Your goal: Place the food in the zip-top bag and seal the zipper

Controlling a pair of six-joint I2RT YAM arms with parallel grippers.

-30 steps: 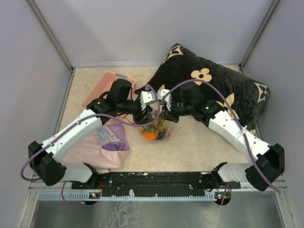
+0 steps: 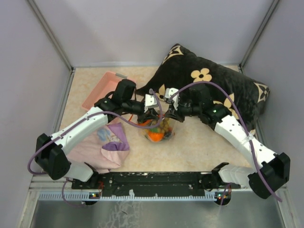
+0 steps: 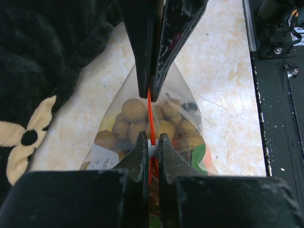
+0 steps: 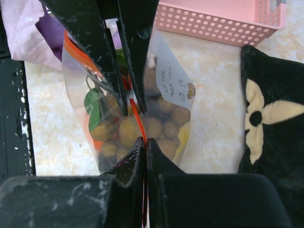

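The clear zip top bag (image 2: 160, 137), filled with small round brownish food pieces (image 3: 134, 110) plus some orange and green ones, stands on the table under both grippers. Along its top runs an orange zipper strip (image 4: 137, 116). My left gripper is shut on the small white slider (image 3: 152, 151) of that zipper. Farther right on the same strip, my right gripper is shut with the thin orange edge between its fingertips. Between the two grippers the strip is a single taut line. A white label (image 4: 171, 78) with handwriting shows on the bag's side.
Back left stands a pink basket (image 2: 100, 92). A pink and purple cloth pouch (image 2: 115, 144) lies front left. A black cushion with tan flowers (image 2: 213, 78) fills the back right, close behind the right gripper. The table's front right is bare.
Over the last second both grippers and the bag have shifted slightly to the right together. Both grippers remain at the bag's top edge.
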